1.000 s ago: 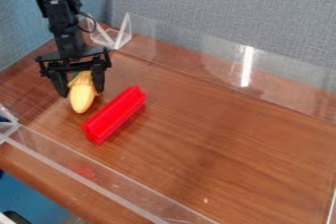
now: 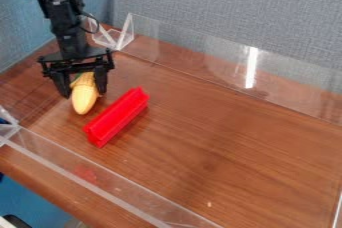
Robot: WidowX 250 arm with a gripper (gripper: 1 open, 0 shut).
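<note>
My black gripper (image 2: 80,77) is low at the left of the table, straddling a yellow oblong object (image 2: 83,96), which looks like a toy vegetable. Its fingers are around the upper end of that object; whether they press on it I cannot tell. Just right of it lies a red elongated block (image 2: 116,116), set diagonally on the wood.
The wooden table (image 2: 227,152) is bordered by clear plastic walls (image 2: 147,197) with clear corner brackets. Its middle and right are empty. A grey wall stands behind, with blue at the left.
The gripper has shifted very slightly over the yellow object; the objects show no clear movement.
</note>
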